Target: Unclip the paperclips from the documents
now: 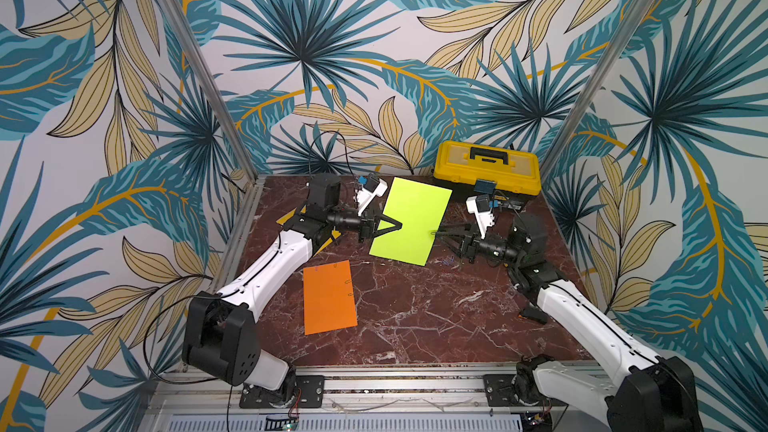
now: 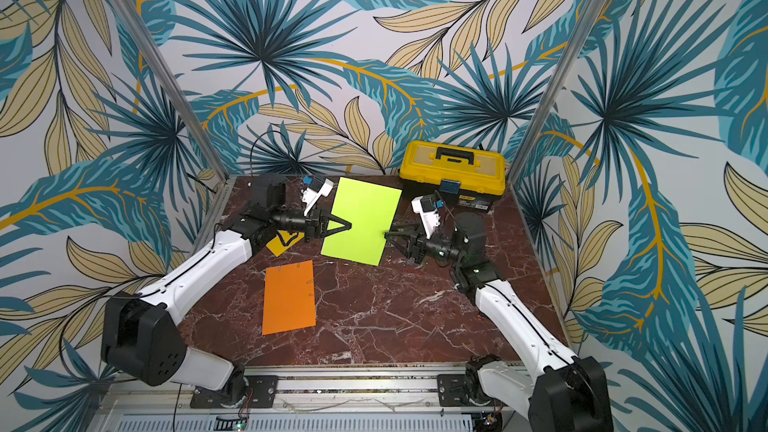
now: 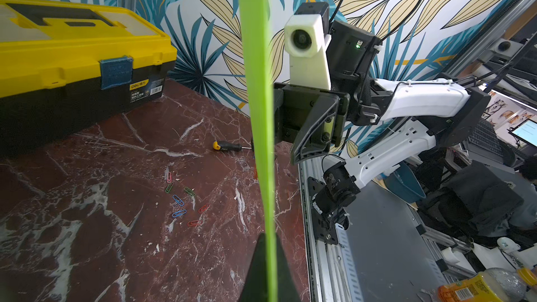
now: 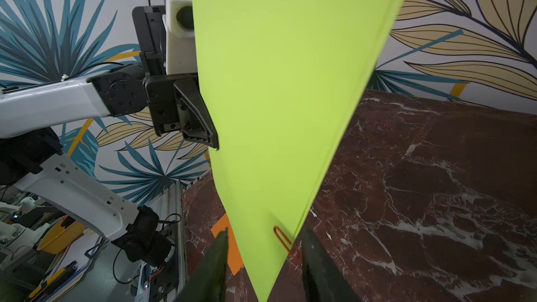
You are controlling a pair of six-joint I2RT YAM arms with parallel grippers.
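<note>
A lime-green sheet (image 1: 411,216) is held upright in the air by my left gripper (image 1: 390,225), shut on it near its left edge. My right gripper (image 1: 440,233) is part open at the sheet's right edge; in the right wrist view a red-orange paperclip (image 4: 282,237) sits on that edge between its blurred fingertips. An orange document (image 1: 328,297) with clips along its edges lies at the front left, and a yellow one (image 2: 281,246) lies behind it, partly hidden by the left arm. Several loose paperclips (image 3: 179,213) lie on the table.
A yellow-and-black toolbox (image 1: 488,164) stands at the back right. A screwdriver (image 3: 222,145) lies on the right side of the table. The front middle of the marble table (image 1: 424,320) is clear.
</note>
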